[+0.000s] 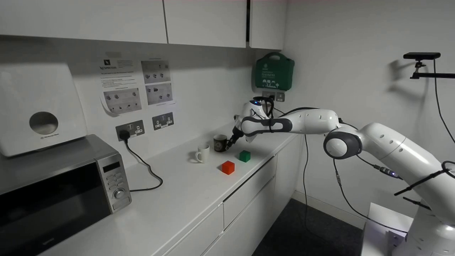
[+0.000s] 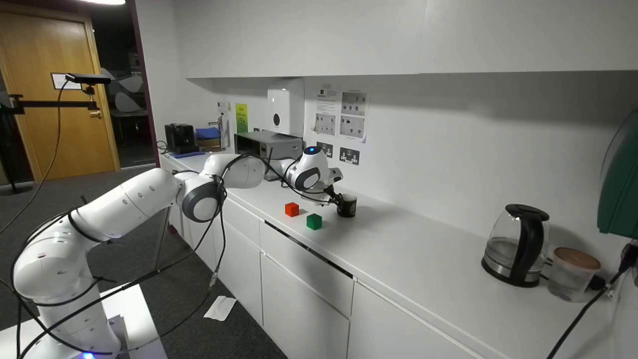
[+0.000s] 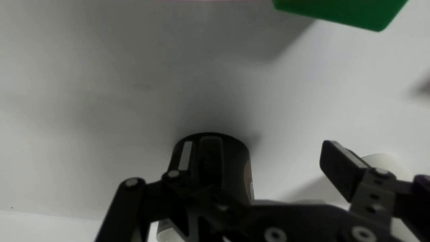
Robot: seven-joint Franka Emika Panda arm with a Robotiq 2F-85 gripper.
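Observation:
A dark mug point(image 1: 219, 143) stands upright on the counter beside a white mug point(image 1: 203, 153). My gripper point(image 1: 229, 146) is low at the dark mug's right side in exterior view 1. In the wrist view the gripper is open, its fingers far apart. One finger overlaps the dark mug point(image 3: 238, 161) there; black on black, I cannot tell whether it touches or where the handle runs. The other finger point(image 3: 336, 167) is over bare counter near the white mug point(image 3: 385, 162). A green cube point(image 1: 245, 156) and a red cube point(image 1: 228, 168) sit closer to the counter's front edge.
A microwave point(image 1: 64, 170) occupies the counter's near left end in exterior view 1. Exterior view 2 shows a glass kettle point(image 2: 517, 245) and a lidded container point(image 2: 572, 275) at the other end. Wide bare counter point(image 2: 412, 251) lies between the dark mug and kettle.

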